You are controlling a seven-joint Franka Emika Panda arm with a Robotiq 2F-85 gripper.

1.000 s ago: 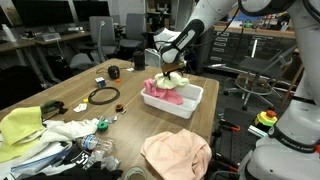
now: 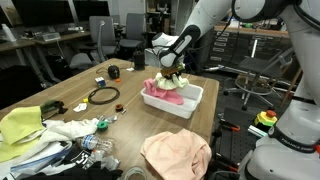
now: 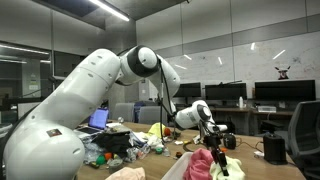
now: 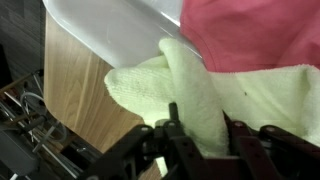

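In the wrist view a pale yellow-green cloth (image 4: 190, 85) rises in a fold between the dark fingers of my gripper. Those fingers stand part way apart, and whether they press on the fold cannot be made out. A pink-red cloth (image 4: 250, 35) lies beside it. Exterior view 1 has the pale cloth (image 2: 172, 83) heaped over the pink cloth (image 2: 172, 97) at the far end of a white bin (image 2: 180, 109). My gripper (image 2: 180, 74) is down at that heap. From the other side, the pale cloth (image 3: 233, 170) hangs by the bin's edge under the gripper (image 3: 221, 168).
Other cloths, a white one (image 2: 62, 133) and a salmon one (image 2: 176, 157), lie elsewhere on the wooden table. A black cable coil (image 2: 102, 96) and a dark cup (image 2: 113, 72) stand left of the bin. The bin's near end looks empty.
The arm's gripper end looks slightly lower over the pale cloth. The bin and the other cloths stay where they were.
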